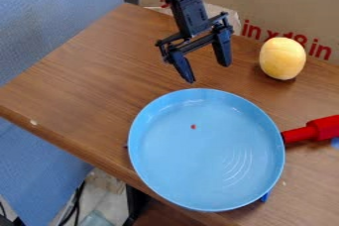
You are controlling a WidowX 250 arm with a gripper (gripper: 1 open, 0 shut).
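My black gripper (204, 61) hangs open above the wooden table, behind a light blue plate (212, 151), with nothing visible between its fingers. The plate has a small red speck near its middle. A pale yellow, egg-like round object (282, 58) stands at the back right, to the right of my gripper. A red object (315, 129) with a handle-like end lies at the plate's right edge, partly out of frame.
A cardboard box (288, 7) with red lettering forms the back. Blue objects peek from under and beside the plate at the right. The table's left part (79, 86) is clear; its edge drops off at the lower left, where cables show.
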